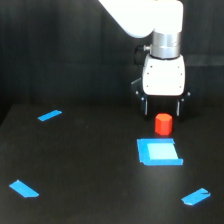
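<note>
A red block (163, 125) stands on the dark table just behind a pale square edged with blue tape (142, 151). Right above the block is my gripper (163, 110), pointing down from the white hand. Its two dark fingers are spread apart, one on each side over the block's top, with nothing visibly held between them. How far the fingertips reach down beside the block is hard to tell at this size.
Strips of blue tape lie flat at the back left (50, 115), the front left (24, 189) and the front right (196, 197). Otherwise the table (85, 160) is bare, with wide free room to the left. A dark curtain (60, 50) hangs behind.
</note>
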